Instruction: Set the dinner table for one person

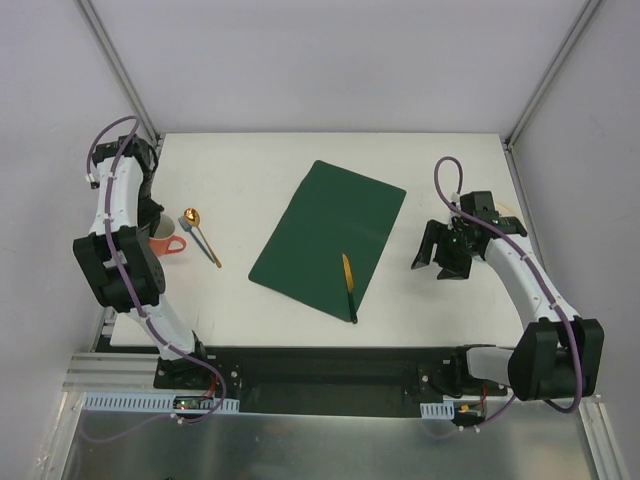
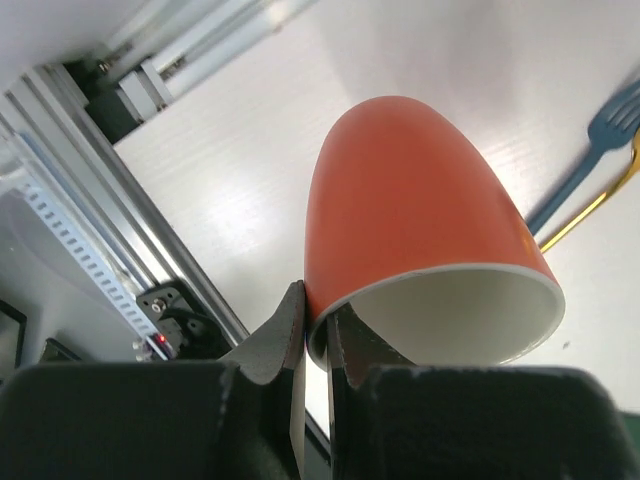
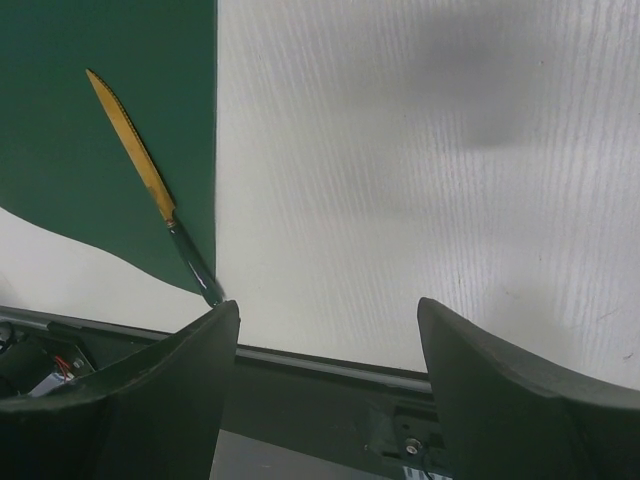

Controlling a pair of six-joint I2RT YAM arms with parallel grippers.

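Observation:
An orange mug (image 1: 166, 245) with a white inside hangs in my left gripper (image 1: 152, 214), to the left of the cutlery. In the left wrist view the fingers of my left gripper are shut on the rim of the mug (image 2: 410, 190), which is roughly upright. Beside it on the table lie a blue-grey fork (image 1: 197, 238) and a gold spoon (image 1: 204, 234). A green placemat (image 1: 320, 230) carries a dark-handled gold knife (image 1: 349, 288) along its right edge. Right of the placemat my right gripper stands open and empty above the bare table.
Under the right arm, at the table's right edge, a pale object (image 1: 508, 212) shows only in part. The back of the white table (image 1: 250, 160) and the strip between placemat and right gripper are clear.

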